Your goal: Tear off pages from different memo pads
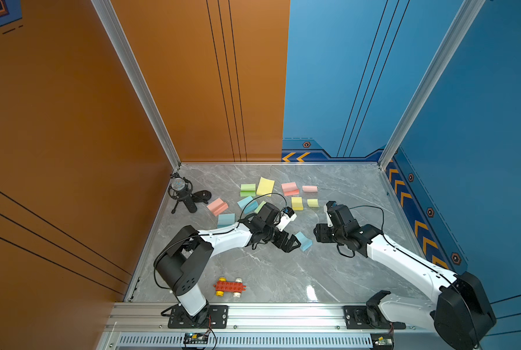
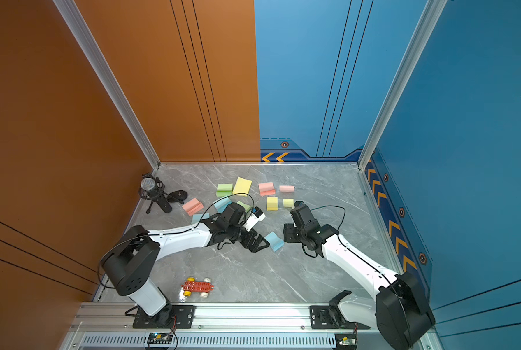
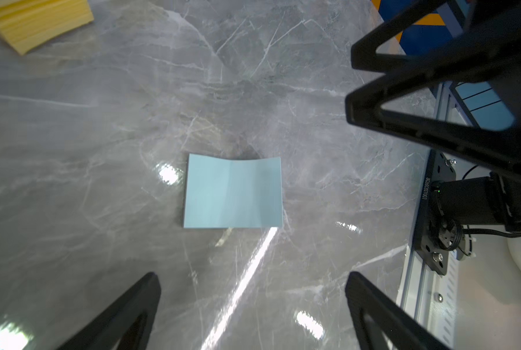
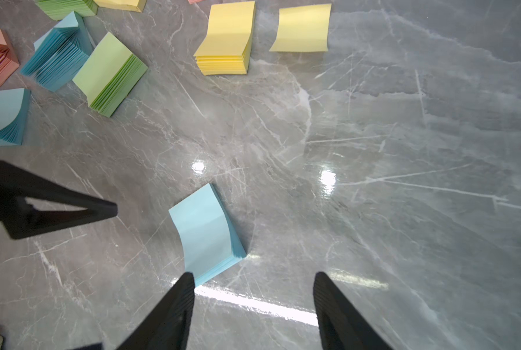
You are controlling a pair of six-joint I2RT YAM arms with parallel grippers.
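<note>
A light blue memo pad (image 1: 304,241) lies on the grey marbled table between my two grippers. The right wrist view shows its layered edge and slightly curled top page (image 4: 202,233). My left gripper (image 1: 293,242) hangs close to its left side, fingers wide apart and empty. The left wrist view has the blue pad (image 3: 233,192) ahead of those fingers (image 3: 133,312). My right gripper (image 1: 317,233) is off the pad's right side. Its fingers (image 4: 170,309) stand apart, with nothing between them.
Green, pink, yellow and blue pads stand farther back, including a yellow pad (image 4: 225,35). A loose yellow sheet (image 4: 302,28) and a pink sheet (image 1: 310,188) lie near them. A red toy (image 1: 230,286) is at the front left. The table's right side is free.
</note>
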